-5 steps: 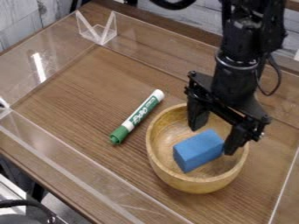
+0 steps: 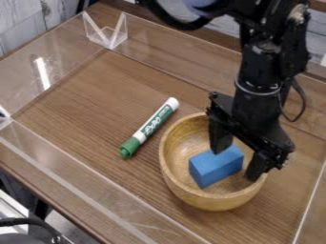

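My black gripper (image 2: 238, 145) reaches down from the top right into a tan bowl (image 2: 192, 193). It is open, one finger over the back of the bowl and the other at its right side. In the bowl, just below and between the fingers, lies a blue block (image 2: 215, 167).
A white marker with a green cap at its near end lies left of the bowl on the wooden table (image 2: 83, 114). A clear plastic holder (image 2: 106, 29) stands at the top left. The middle left of the table is mostly clear.
My gripper has come slightly down and toward the viewer over the blue block. The bowl and marker look unmoved.
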